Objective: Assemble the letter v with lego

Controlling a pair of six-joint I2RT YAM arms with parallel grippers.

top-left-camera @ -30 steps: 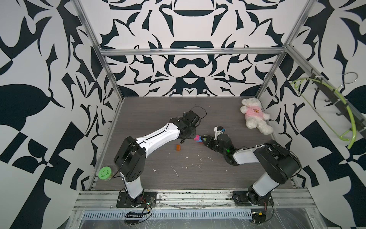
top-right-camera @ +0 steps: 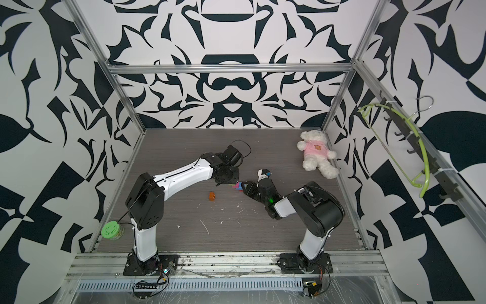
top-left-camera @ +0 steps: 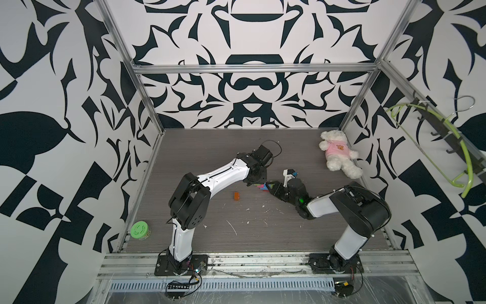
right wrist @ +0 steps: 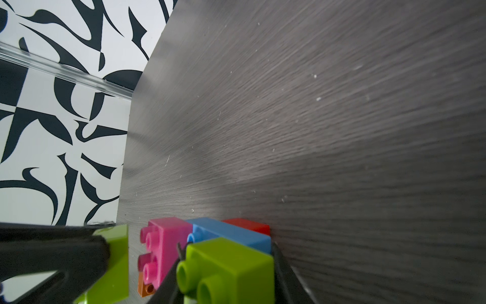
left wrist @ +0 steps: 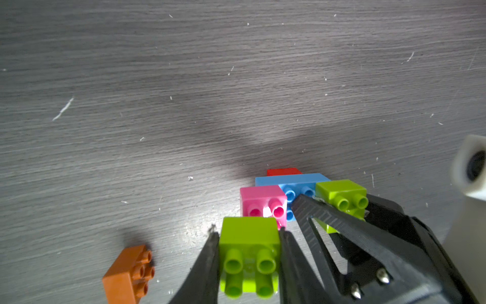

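My left gripper is shut on a lime green brick, its studs facing the camera in the left wrist view. Just beyond that brick lies a pink brick [left wrist: 263,197], joined to a blue brick [left wrist: 293,180] with a red brick [left wrist: 283,171] behind. A second lime green brick [right wrist: 233,268] sits at the blue brick's right end, and my right gripper is shut on it. Close to the pink brick is the left gripper's brick; whether they touch I cannot tell. An orange brick [left wrist: 124,276] lies loose on the table.
A white teddy bear [top-left-camera: 337,152] lies at the back right, and a green-lidded jar [top-left-camera: 139,230] stands at the front left. The two grippers are very close together. Free table surrounds them at the back and front.
My left arm has moved to the right, bringing its gripper up close to the pink brick and partly covering the assembly from above. The right gripper has stayed nearly in place.
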